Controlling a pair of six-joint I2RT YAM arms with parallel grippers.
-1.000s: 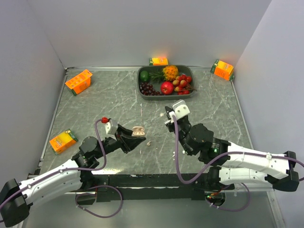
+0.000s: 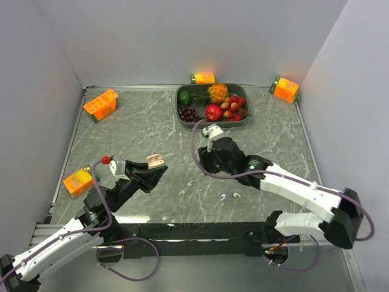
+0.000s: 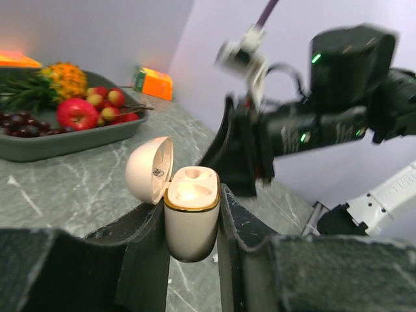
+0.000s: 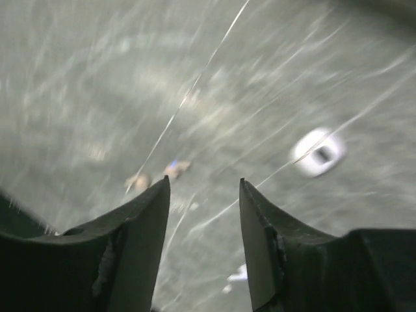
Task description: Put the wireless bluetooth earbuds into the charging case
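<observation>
My left gripper [image 2: 152, 175] is shut on the cream charging case [image 3: 192, 214], held upright, lid open, its top showing hollow wells. My right gripper stands open to the right of the case, above the table. In the blurred right wrist view, small beige and white pieces [image 4: 175, 169], possibly earbuds, lie on the worktop below it, along with a white ring-like object [image 4: 317, 152]. Small pieces [image 2: 182, 192] also lie between the arms in the top view.
A grey tray [image 2: 211, 125] of fruit stands at the back centre. Orange boxes [image 2: 101, 104] stand around the edges. Walls bound the grey marble worktop [image 2: 134, 140] on the sides and back; its left middle is clear.
My left gripper has shifted left with the case. The right arm has moved down and slightly left, away from its earlier, higher pose.
</observation>
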